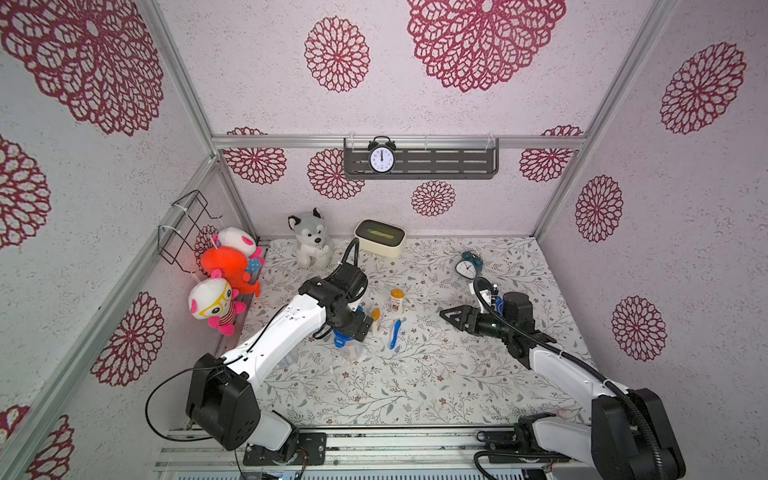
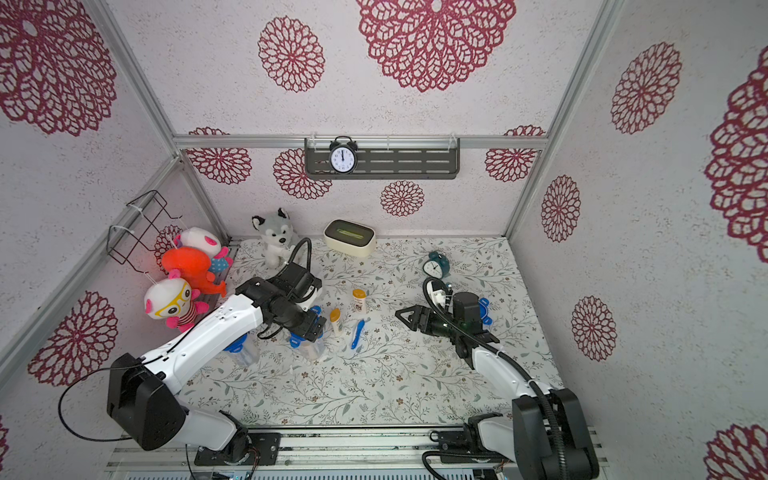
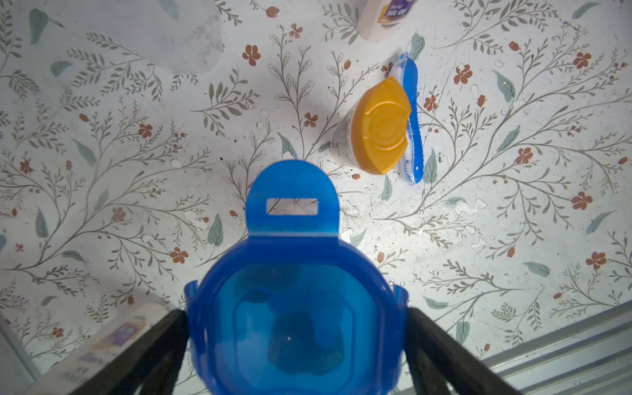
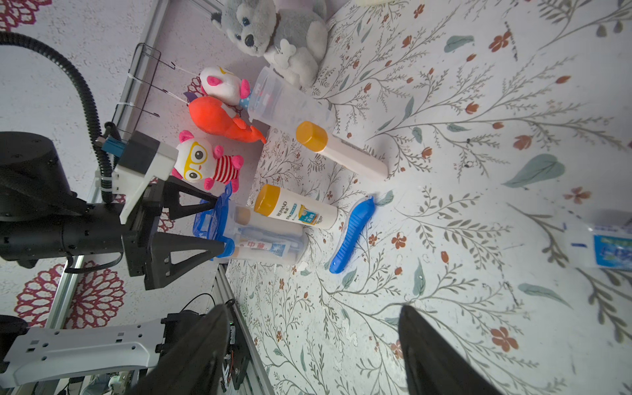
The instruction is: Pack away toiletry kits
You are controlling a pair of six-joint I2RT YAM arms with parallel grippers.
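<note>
A clear box (image 4: pixel 270 243) with a blue lid (image 3: pixel 289 309) and bottles inside stands on the left half of the table. My left gripper is open at the lid, one finger on either side; in the left wrist view firm contact cannot be told. Beside this box are an orange-capped bottle (image 4: pixel 299 207) and a slim blue case (image 4: pixel 353 233). Farther back is another orange-capped bottle (image 4: pixel 342 154). Over the right half, my right gripper (image 1: pixel 452 318) points leftward, open and empty. A second blue-topped box (image 2: pixel 237 348) is partly hidden behind the left arm.
Another clear container (image 4: pixel 286 98) lies near the grey plush dog (image 1: pixel 312 238). A cream box (image 1: pixel 381 238) and teal clock (image 1: pixel 469 265) stand at the back. Another blue lid (image 2: pixel 485 310) shows beyond the right arm. The front centre of the table is free.
</note>
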